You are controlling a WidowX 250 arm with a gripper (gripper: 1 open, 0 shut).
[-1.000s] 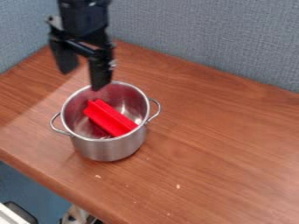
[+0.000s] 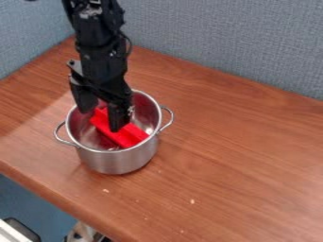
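Note:
A steel pot (image 2: 115,159) with two side handles stands near the front left edge of the wooden table. Inside it lies a bright red bar-shaped object (image 2: 127,134), tilted diagonally. My black gripper (image 2: 101,112) reaches down into the pot over the red object, its fingers apart on either side of the red object's upper part and partly hiding it. Whether the fingers touch it cannot be told.
The wooden table (image 2: 240,170) is clear to the right and behind the pot. Grey padded walls (image 2: 240,38) rise behind the table. A dark floor with some equipment shows at the lower left.
My gripper has come down from above the pot into it, around the red object. The pot and red object look unmoved.

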